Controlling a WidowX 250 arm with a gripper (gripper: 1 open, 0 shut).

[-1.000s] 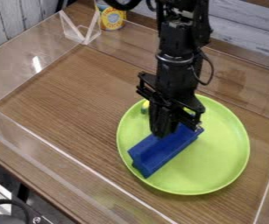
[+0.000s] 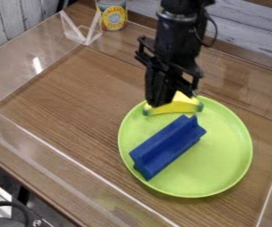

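Observation:
My black gripper hangs above the back part of a green plate, its fingertips low over a yellow object. It looks shut, with nothing visible between its fingers. A blue rectangular block lies diagonally on the plate, in front of the yellow object and apart from the gripper.
A can stands at the back left of the wooden table, beside a clear plastic piece. The left half of the table is mostly bare.
The gripper has risen and moved back, away from the blue block, uncovering more of the yellow object. The block remains on the plate.

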